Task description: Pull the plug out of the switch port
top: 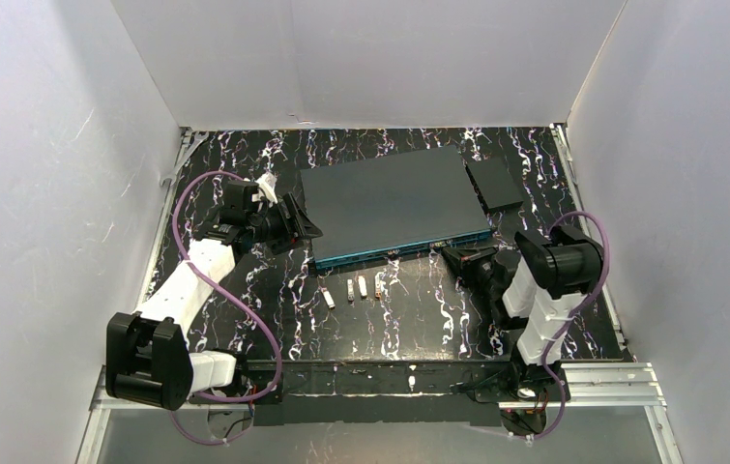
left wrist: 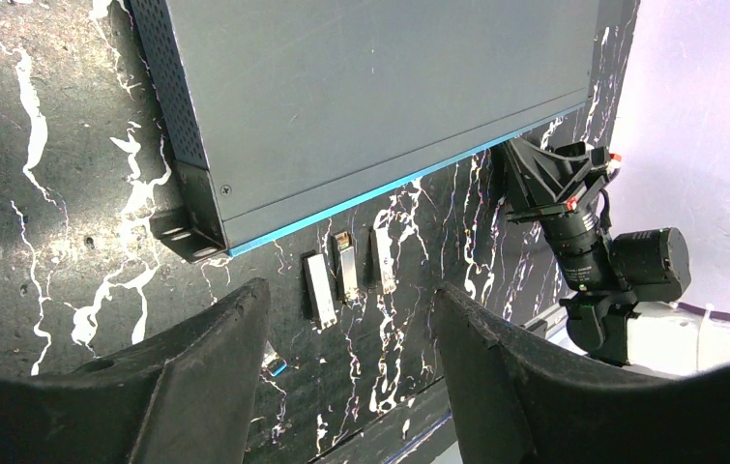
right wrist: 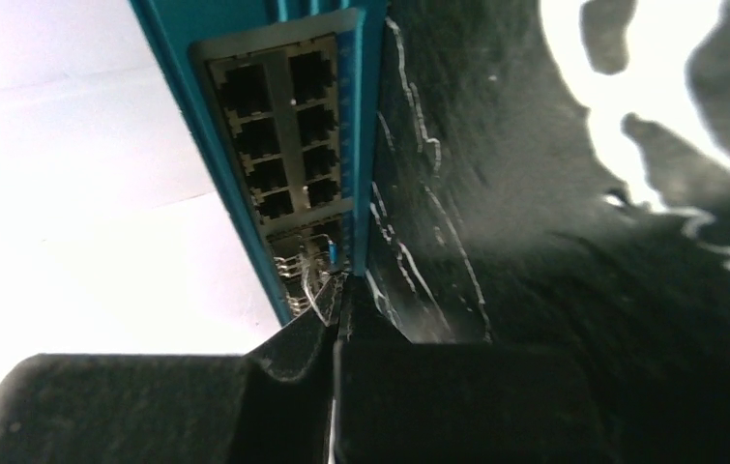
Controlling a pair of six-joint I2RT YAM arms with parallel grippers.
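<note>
The wide dark switch [top: 394, 203] lies on the black marbled surface, its teal front edge towards me. In the right wrist view the teal port face [right wrist: 365, 106] runs down to the tips of my right gripper. That gripper is shut, its fingers together with nothing between them. A small plug with a blue bit [right wrist: 333, 251] sits in the port face just beyond the tips, outside the fingers. Its lower part is partly hidden by them. My left gripper stands open and empty above the switch's left front corner.
Several small modules, among them a white one [left wrist: 320, 290] and a metal one [left wrist: 345, 266], lie loose before the switch. A flat dark box [top: 495, 184] stands at its right. The surface in front on the right is free.
</note>
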